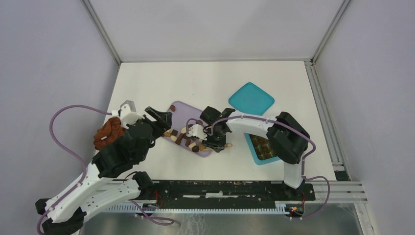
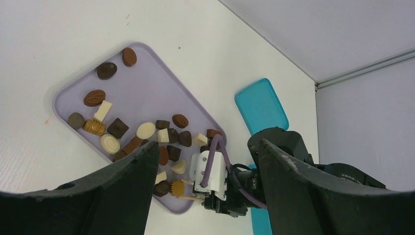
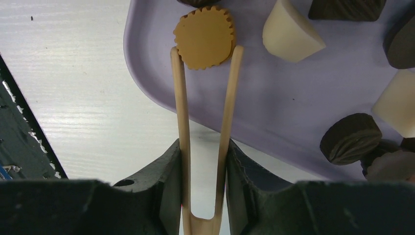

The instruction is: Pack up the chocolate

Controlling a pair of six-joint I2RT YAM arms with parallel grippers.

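Wooden tongs (image 3: pixel 182 105) are gripped by my right gripper, its black fingers pressing on both arms. The tong tips stand apart, one at each side of a round caramel-coloured chocolate (image 3: pixel 204 38) with a ridged edge; whether they touch it I cannot tell. That chocolate lies near a corner of the lilac tray (image 2: pixel 155 83). Many dark, brown and white chocolates share the tray, among them a white cone (image 3: pixel 292 36). My left gripper is open above the tray's left side, holding nothing. To the right is a teal box (image 1: pixel 257 159) with compartments, partly covered by the right arm.
A flat teal lid (image 1: pixel 251 99) lies behind the box. A brown object (image 1: pixel 108 133) sits by the left arm. The far part of the white table (image 1: pixel 195 78) is clear.
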